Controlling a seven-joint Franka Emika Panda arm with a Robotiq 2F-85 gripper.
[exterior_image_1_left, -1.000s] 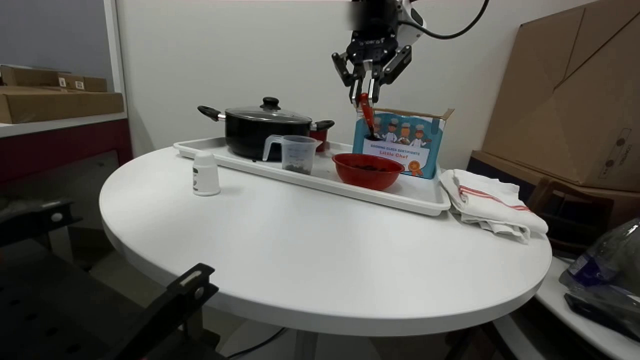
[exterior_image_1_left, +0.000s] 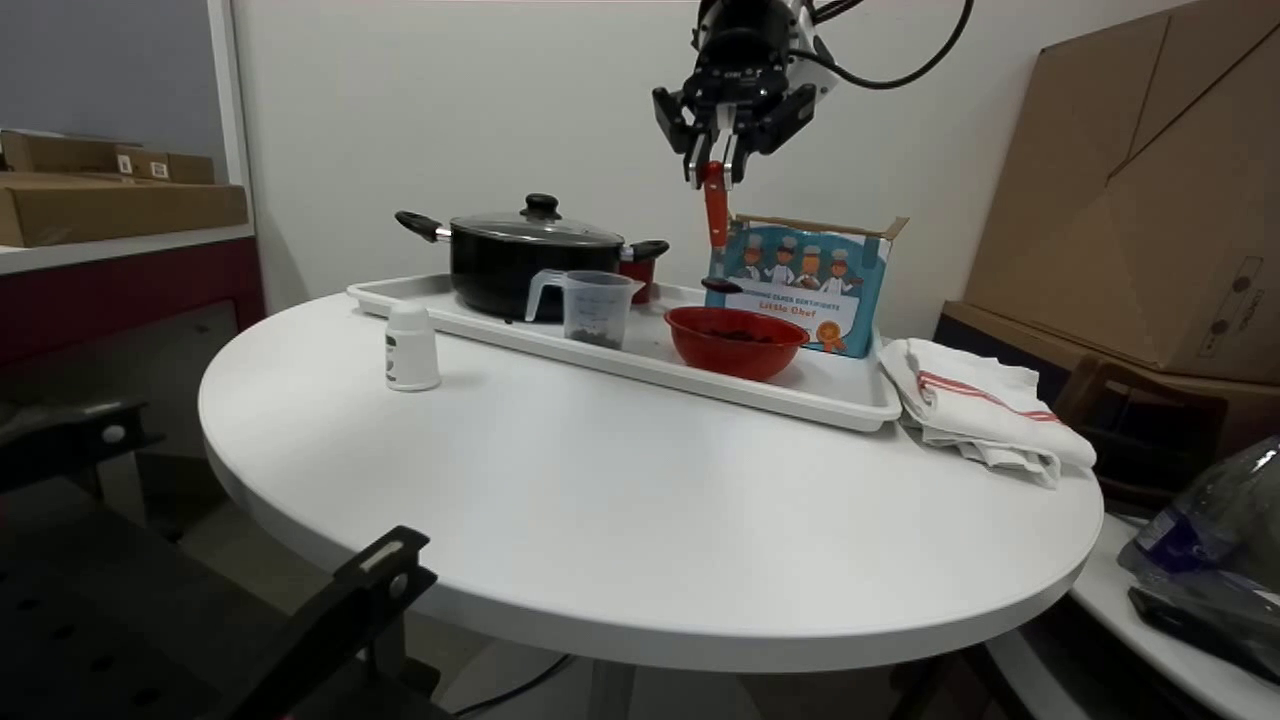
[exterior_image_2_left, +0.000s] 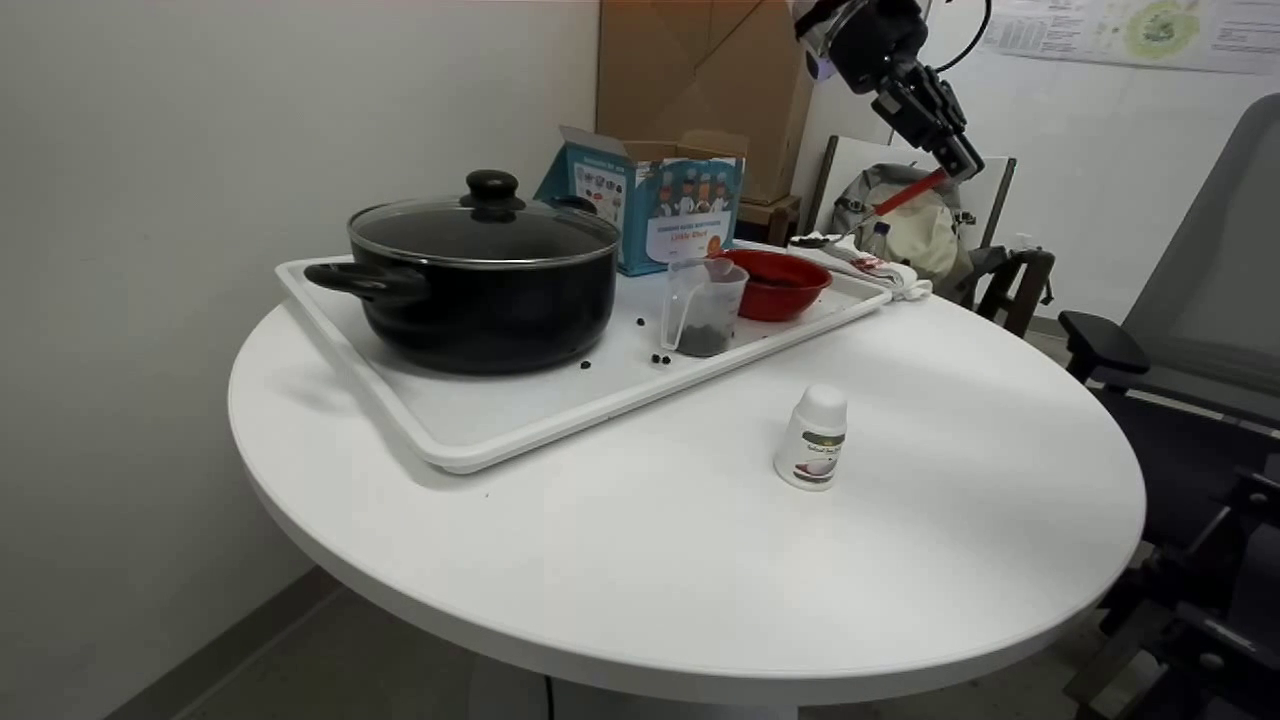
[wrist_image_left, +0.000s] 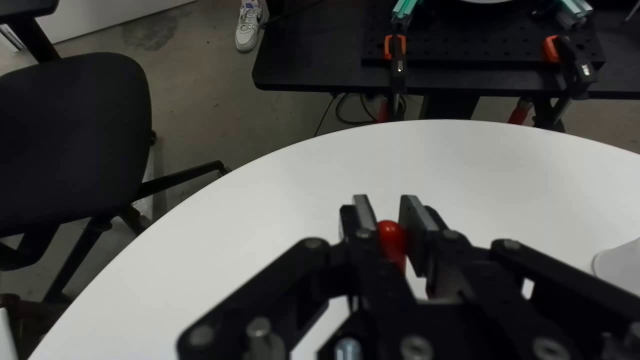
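My gripper (exterior_image_1_left: 716, 170) is shut on the red handle of a spoon (exterior_image_1_left: 717, 206), whose dark bowl end hangs down over the red bowl (exterior_image_1_left: 708, 342). From the other side, the spoon (exterior_image_2_left: 908, 193) slants down and left from the gripper (exterior_image_2_left: 956, 172). In the wrist view the rounded red end of the handle (wrist_image_left: 391, 236) sits between the two fingers. Dark bits lie in the red bowl. A clear measuring cup (exterior_image_1_left: 596, 310) with dark bits in its bottom stands beside it. Whether the spoon carries anything cannot be made out.
A white tray (exterior_image_2_left: 462, 458) bears a lidded black pot (exterior_image_2_left: 482, 300), the cup, the bowl and a blue box (exterior_image_1_left: 798, 282). A few dark bits lie loose on it. A white bottle (exterior_image_1_left: 411, 348) and folded towel (exterior_image_1_left: 978, 402) rest on the table; its front is clear.
My gripper has risen and shifted slightly left with the spoon. The spoon's bowl end has swung leftward, and more of its length shows.
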